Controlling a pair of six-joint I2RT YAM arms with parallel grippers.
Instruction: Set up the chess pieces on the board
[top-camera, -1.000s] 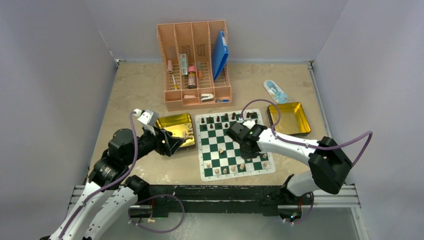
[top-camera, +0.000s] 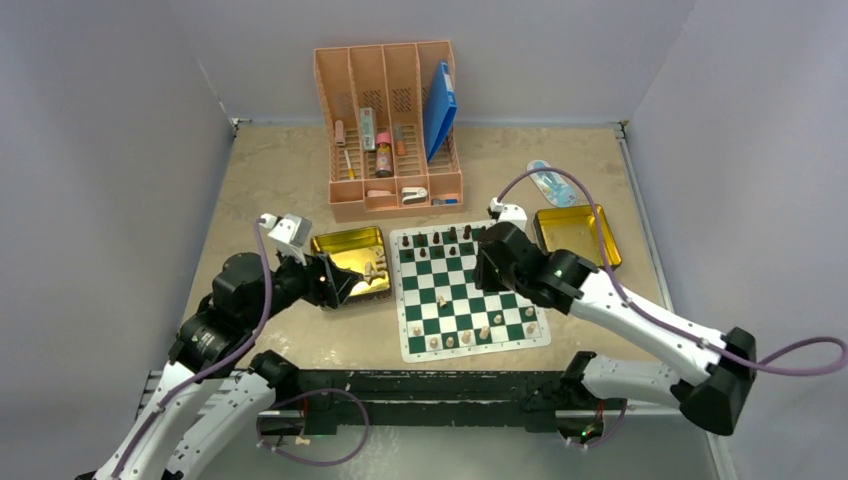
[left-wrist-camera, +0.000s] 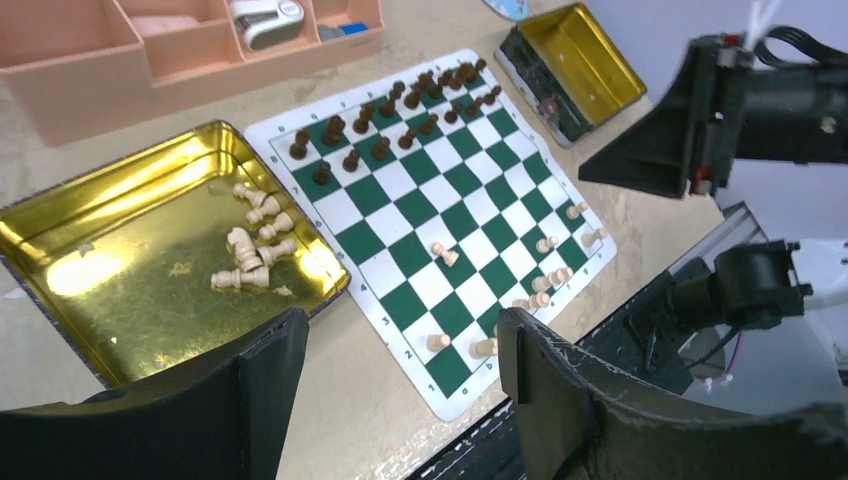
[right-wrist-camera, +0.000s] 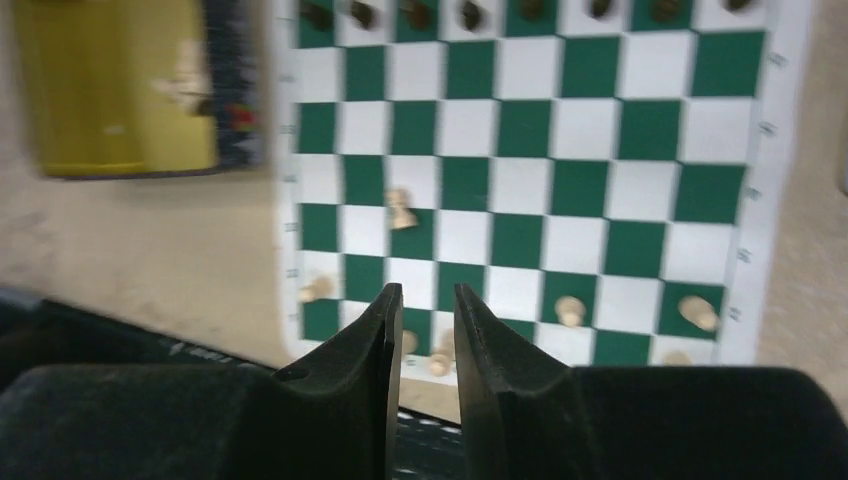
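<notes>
The chessboard (top-camera: 470, 300) has dark pieces in rows along its far side and pale pieces on the near side. One pale piece (left-wrist-camera: 445, 254) lies tipped near the middle-left. More pale pieces (left-wrist-camera: 262, 230) lie in the left gold tray (left-wrist-camera: 120, 290). My left gripper is open above the tray's near side, nothing between its fingers. My right gripper is over the board, fingers close together with a narrow gap; whether it grips anything is unclear, as pale pieces behind it are blurred.
A peach organiser (top-camera: 390, 200) with stationery and a blue folder stands at the back. An empty-looking gold tray (top-camera: 580, 232) is right of the board, with a light-blue item (top-camera: 550, 182) behind it. Bare table surrounds them.
My right arm has risen and shifted back from low over the board's near right. The left arm has shifted very slightly.
</notes>
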